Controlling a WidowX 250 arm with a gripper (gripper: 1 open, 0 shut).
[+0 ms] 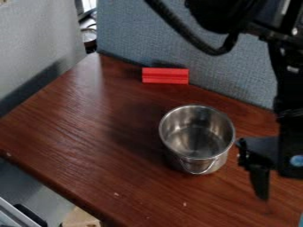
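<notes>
A shiny metal bucket (pixel 197 137), empty inside, stands upright on the dark wooden table (pixel 83 133), right of centre. Just to its right, at the right edge of the view, is my black gripper (pixel 252 177), pointing down with its fingers low beside the bucket. It is open; I see nothing held in it. Behind the bucket, a red block (pixel 165 75) lies near the back partition.
A grey-blue partition (pixel 142 35) borders the back, and a light panel (pixel 35 53) stands at the left. The table's left and centre are clear. Its front-left edge drops away to the floor area.
</notes>
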